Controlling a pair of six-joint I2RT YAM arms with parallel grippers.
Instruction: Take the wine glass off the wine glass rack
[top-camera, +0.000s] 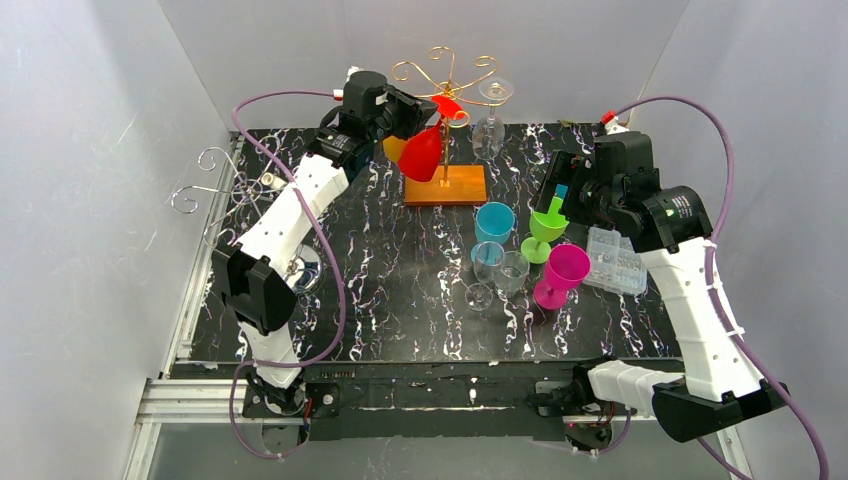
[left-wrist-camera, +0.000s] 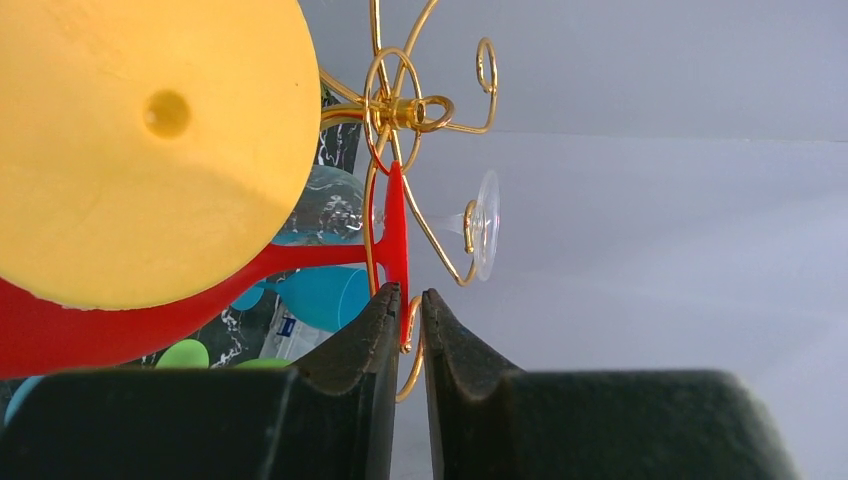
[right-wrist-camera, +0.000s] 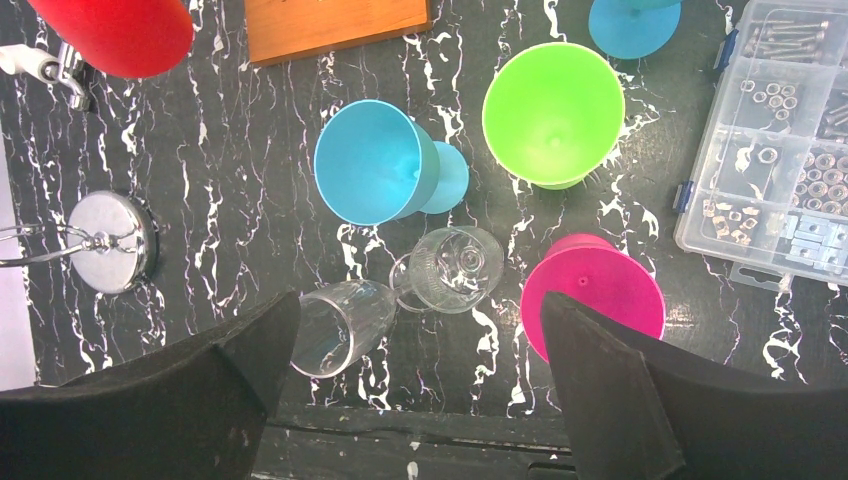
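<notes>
The red wine glass (top-camera: 421, 155) hangs tilted on the gold rack (left-wrist-camera: 398, 112), its bowl swung to the left in the top view. Its foot (left-wrist-camera: 394, 225) still rests at a rack arm. My left gripper is slightly open right at the edge of that foot, with a narrow gap between its fingertips and no grip on the glass. A yellow glass (left-wrist-camera: 150, 215) fills much of the left wrist view and hides part of the red bowl. A clear glass (top-camera: 488, 135) hangs at the rack's right. My right gripper stands wide open and empty above the table.
Blue (right-wrist-camera: 367, 162), green (right-wrist-camera: 553, 115) and pink (right-wrist-camera: 592, 290) glasses stand at the right, with two clear glasses (right-wrist-camera: 457, 268) near them. A parts box (top-camera: 615, 262) lies farther right. A silver wire stand (top-camera: 303, 268) is at the left; the table centre-left is clear.
</notes>
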